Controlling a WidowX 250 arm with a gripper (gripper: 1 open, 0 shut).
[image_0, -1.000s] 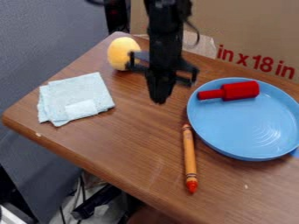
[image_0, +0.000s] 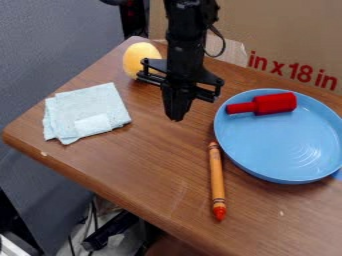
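The black gripper (image_0: 175, 108) hangs over the wooden table (image_0: 134, 160), fingers pointing down; whether they are apart or together is hard to tell. Behind it at the left sits a yellow round object (image_0: 138, 58). A folded pale cloth (image_0: 86, 112) lies on the left. On the right, a blue plate (image_0: 281, 150) holds a red cylindrical object (image_0: 273, 102) near its back rim. An orange crayon (image_0: 217, 182) lies left of the plate.
A cardboard box (image_0: 287, 40) stands along the back. The table's front-left edge drops to a dark floor area. The middle of the table, below and left of the gripper, is clear.
The gripper has shifted slightly left and down since a second ago, when it was blurred. The objects on the table have not moved.
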